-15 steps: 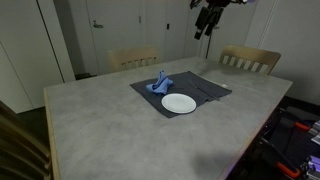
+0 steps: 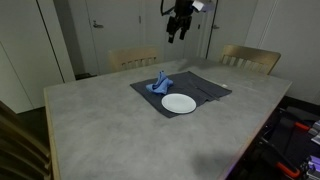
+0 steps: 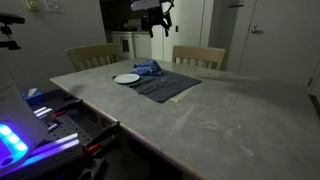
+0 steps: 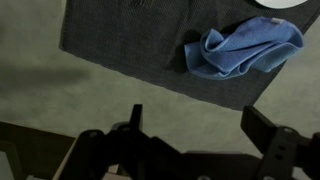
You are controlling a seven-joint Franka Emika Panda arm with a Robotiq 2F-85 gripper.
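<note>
My gripper (image 2: 176,38) is high above the far side of the table, well clear of everything on it. Its two dark fingers stand wide apart in the wrist view, so it is open and empty. A crumpled blue cloth (image 4: 243,47) rests on a dark grey mat (image 4: 150,55), toward the right of that view and beyond the fingers. The same cloth (image 2: 160,84) rises to a small peak in exterior view 1. Beside it sits a white plate (image 2: 179,103) at the mat's near edge.
Some thin item (image 2: 207,87) lies on the mat's right part, too small to make out. Wooden chairs (image 3: 198,55) stand around the table. Much of the pale tabletop (image 2: 95,125) is bare, on the left in exterior view 1.
Across the last second my gripper has moved left in exterior view 1, with a slight drop at the end. The cloth, plate and mat have stayed put.
</note>
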